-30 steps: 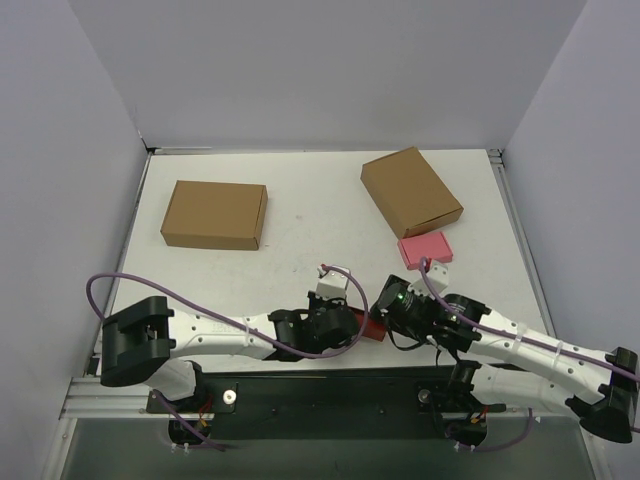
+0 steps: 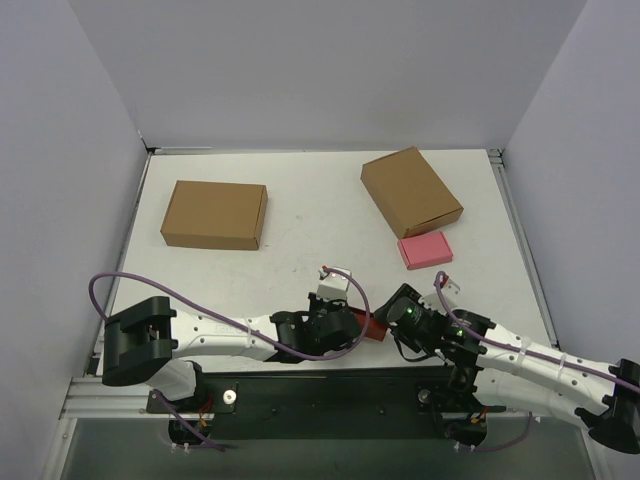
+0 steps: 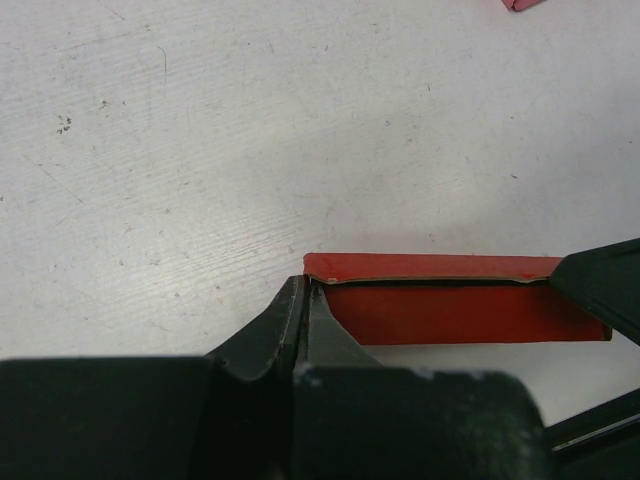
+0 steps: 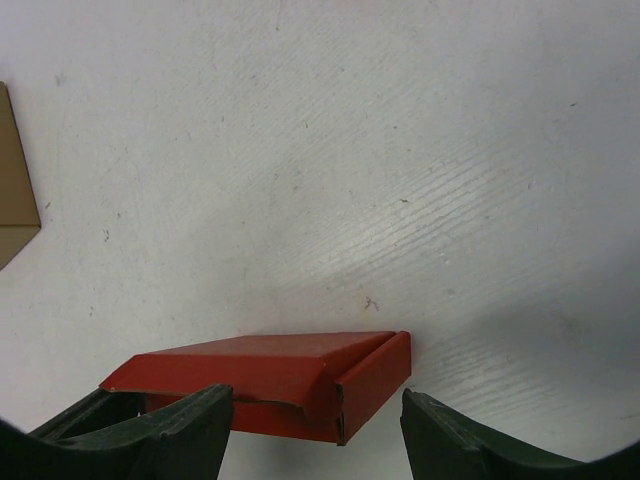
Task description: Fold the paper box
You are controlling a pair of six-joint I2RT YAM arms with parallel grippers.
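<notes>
The red paper box [image 2: 372,328] lies low near the table's front, between the two arms. In the left wrist view, my left gripper is shut at the near-left corner of the box [image 3: 450,312], its tips touching the end of the folded flap. In the right wrist view, the box [image 4: 260,375] shows a top panel with a lip along its near side and an upright end piece. My right gripper is open, its fingertips either side of the box's near corner.
Two cardboard boxes [image 2: 212,214] lie at the back left and back right. A pink box [image 2: 424,250] sits beside the right one. The middle of the white table behind the red box is clear.
The right arm has shifted slightly rightward and toward the front over the last second. The left arm has stayed where it was.
</notes>
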